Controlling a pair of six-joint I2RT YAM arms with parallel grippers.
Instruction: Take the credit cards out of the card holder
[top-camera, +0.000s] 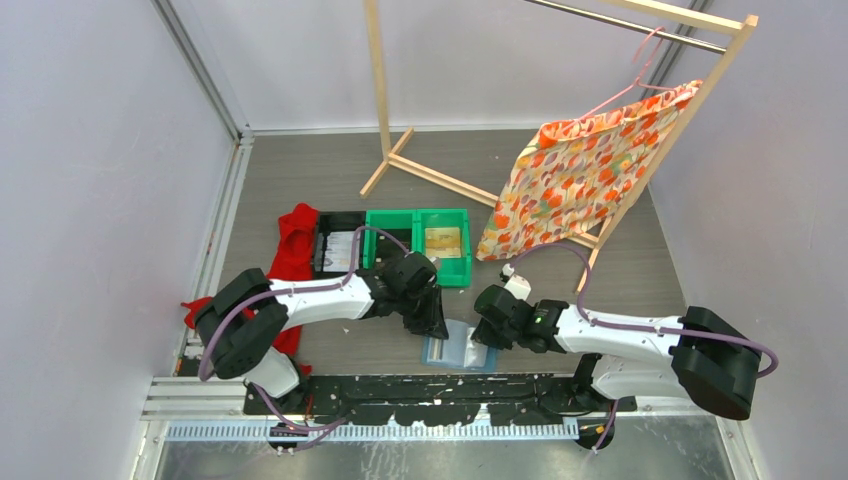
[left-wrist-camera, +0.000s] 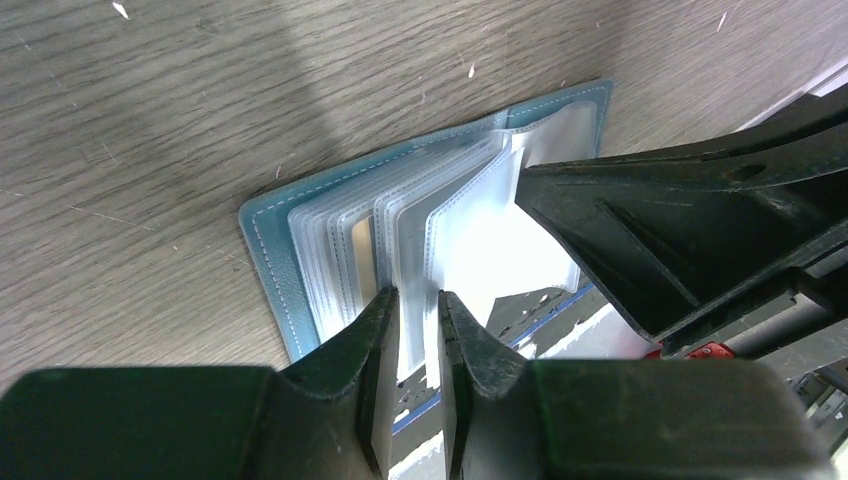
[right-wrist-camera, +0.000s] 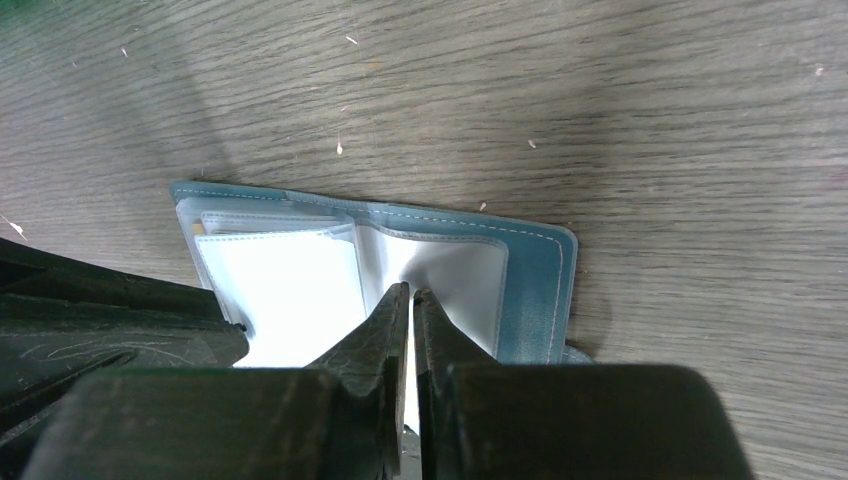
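The blue card holder (top-camera: 432, 364) lies open on the table between both grippers, its clear sleeves (left-wrist-camera: 335, 235) fanned up in the left wrist view. A tan card edge (left-wrist-camera: 365, 258) shows among the sleeves; white shows through others. My left gripper is a little open, its fingertips over the sleeve edges, one page standing in line with the gap. On the holder's right half, my right gripper is shut on a whitish sleeve, a thin strip of it visible between the fingers; whether a card is inside it cannot be seen.
Behind the holder stand a green box (top-camera: 456, 214) with a yellowish card in it and a black box (top-camera: 320, 262) with a white item. A red cloth (top-camera: 292, 250) lies left; a wooden rack with patterned cloth (top-camera: 580, 160) stands at back right.
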